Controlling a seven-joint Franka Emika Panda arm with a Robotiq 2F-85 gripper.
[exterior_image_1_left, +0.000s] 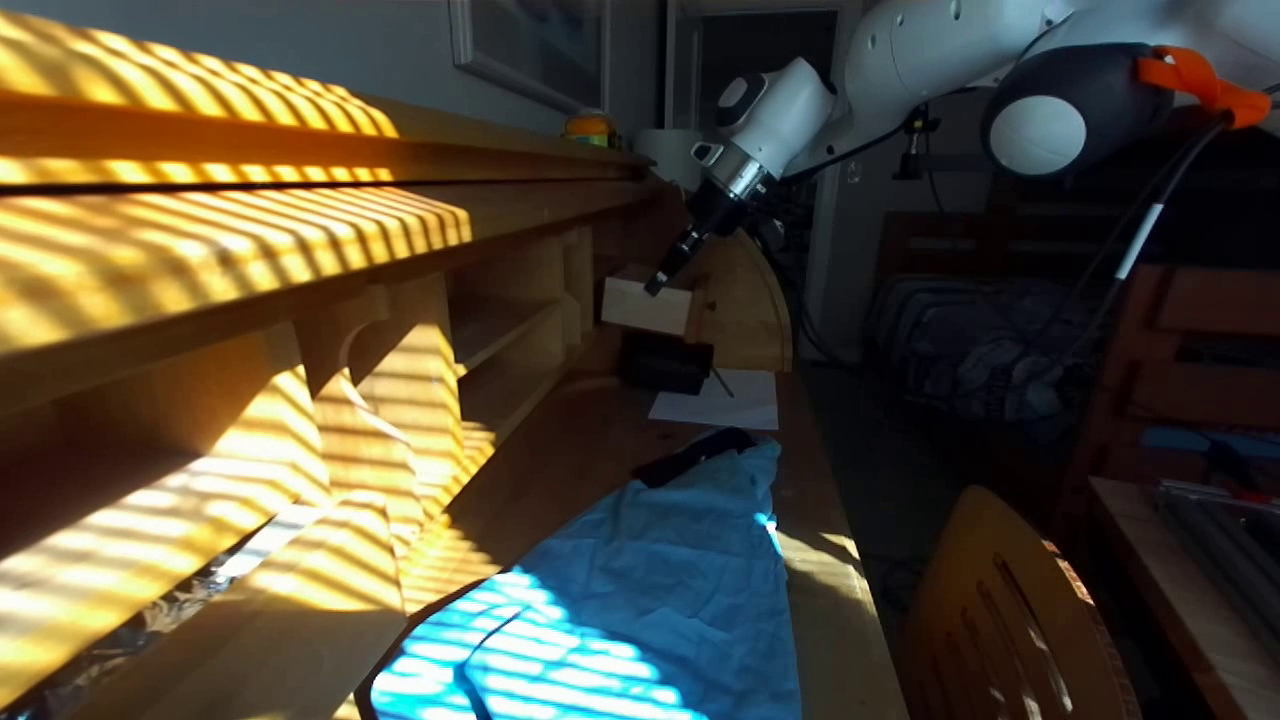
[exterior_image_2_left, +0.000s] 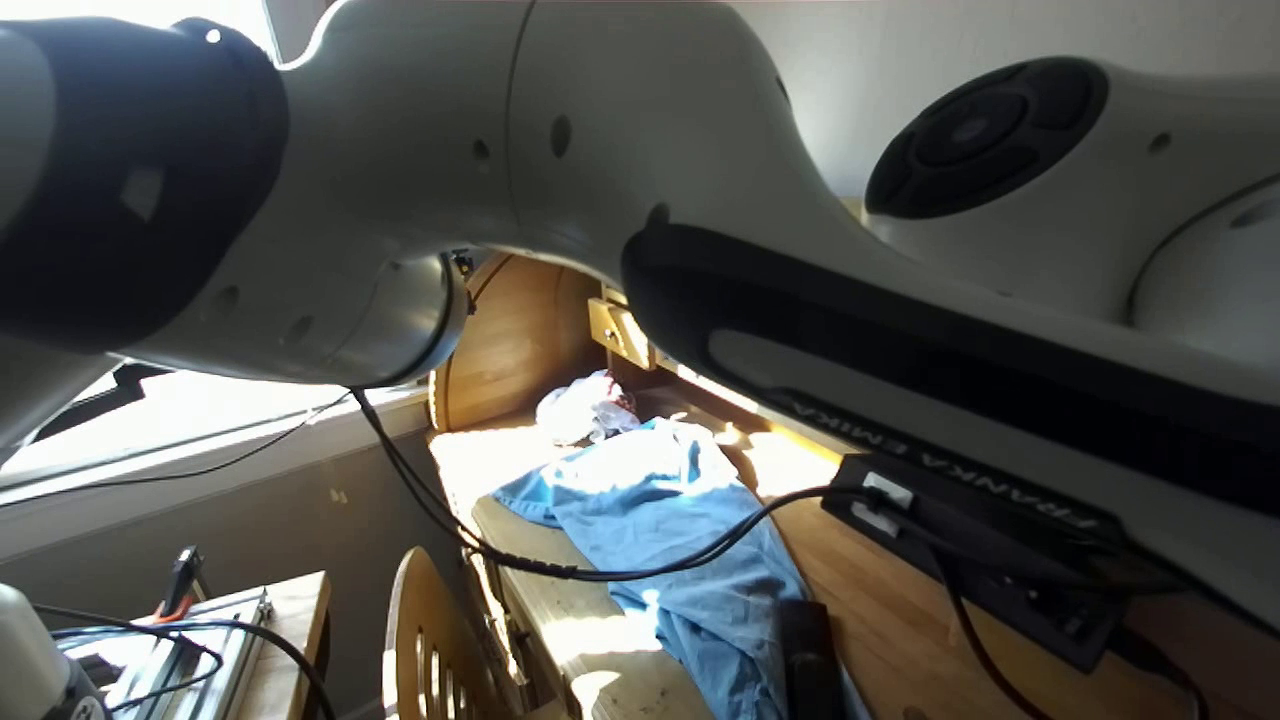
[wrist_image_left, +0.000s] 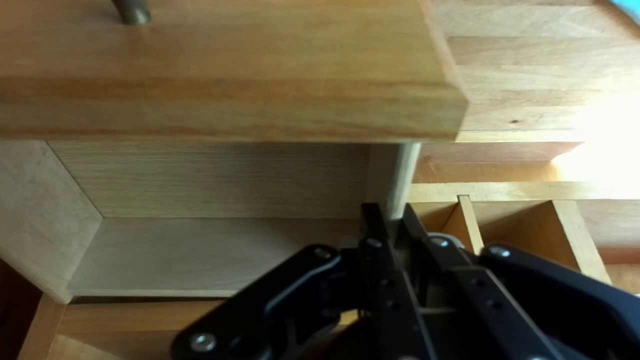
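A wooden drawer (wrist_image_left: 228, 255) is pulled out and appears empty in the wrist view. Its thick front (wrist_image_left: 240, 78) bears a dark metal knob (wrist_image_left: 133, 11). My gripper is shut on the top edge of the drawer's pale side wall (wrist_image_left: 405, 174), one finger inside the drawer and the other outside. From exterior view 1, the drawer (exterior_image_1_left: 645, 306) juts from the far end of the desk hutch, with my gripper (exterior_image_1_left: 654, 287) at its upper edge. The arm hides both in exterior view 2.
Below the drawer lie a black box (exterior_image_1_left: 666, 364) and white paper (exterior_image_1_left: 732, 401). Blue cloth (exterior_image_1_left: 672, 564) covers much of the desk, with a dark object (exterior_image_1_left: 693, 456) at its far end. Small wooden compartments (wrist_image_left: 522, 231) stand beside the drawer. A chair (exterior_image_1_left: 1014, 612) flanks the desk.
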